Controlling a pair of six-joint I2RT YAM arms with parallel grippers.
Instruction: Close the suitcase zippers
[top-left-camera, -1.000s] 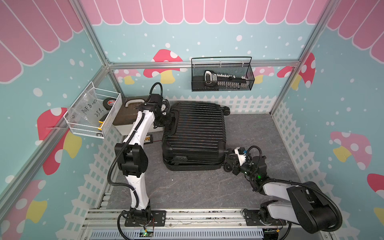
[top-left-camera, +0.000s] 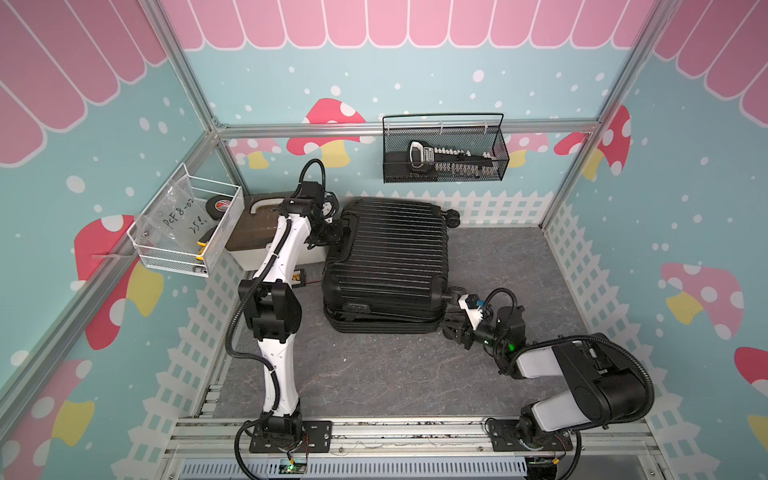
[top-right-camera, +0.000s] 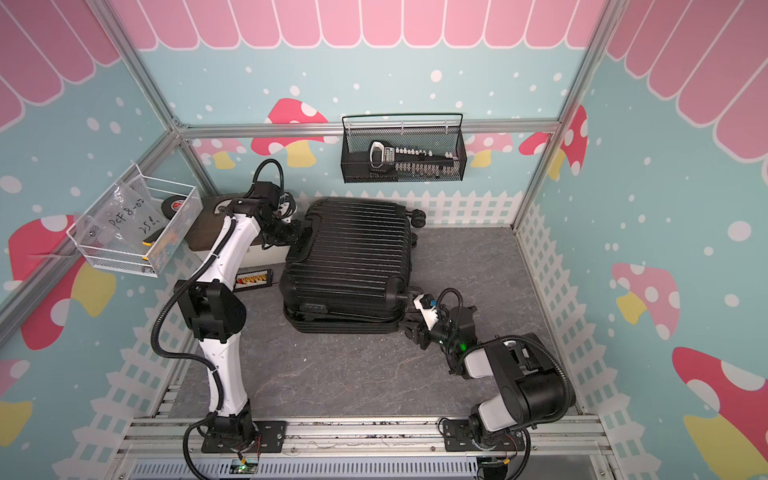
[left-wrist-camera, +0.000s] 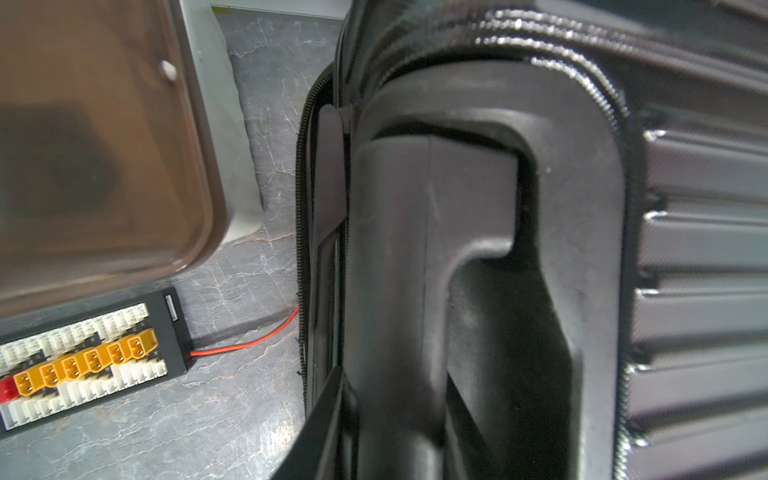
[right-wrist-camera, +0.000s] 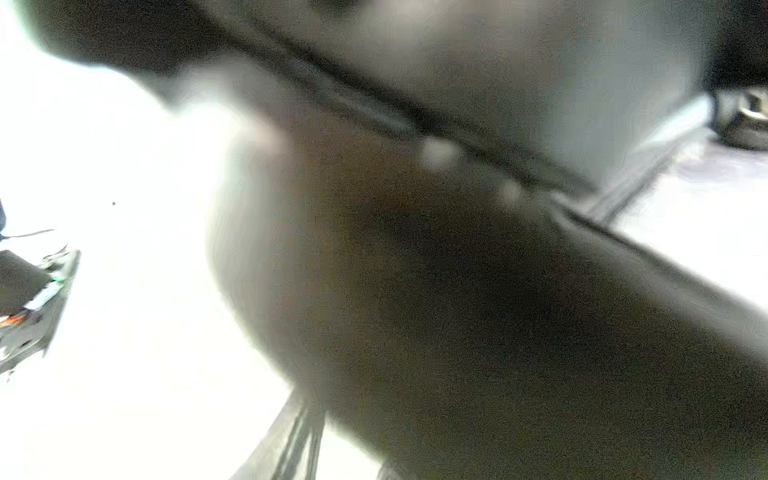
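The black ribbed suitcase (top-left-camera: 392, 256) lies flat on the floor, and a gap shows along its front side under the lid. On its left side, my left gripper is shut on the carry handle (left-wrist-camera: 400, 264), one finger on each side. A zipper strip (left-wrist-camera: 302, 184) shows left of the handle; no zipper pull can be made out. My right gripper (top-left-camera: 461, 329) is low at the suitcase's front right corner, near a wheel. The right wrist view is blurred and filled by a dark surface, so how far the gripper's fingers stand apart and any contact cannot be told.
A lidded box (top-left-camera: 264, 228) stands close to the left of the suitcase, with a connector board (left-wrist-camera: 88, 356) on the floor before it. A white basket (top-left-camera: 188, 228) and a black mesh basket (top-left-camera: 445, 169) hang on the walls. Floor is clear right and in front.
The suitcase has shifted slightly toward the back and left. The left gripper went back a little with the handle. My right gripper moved slightly left, while its elbow swung inward and back.
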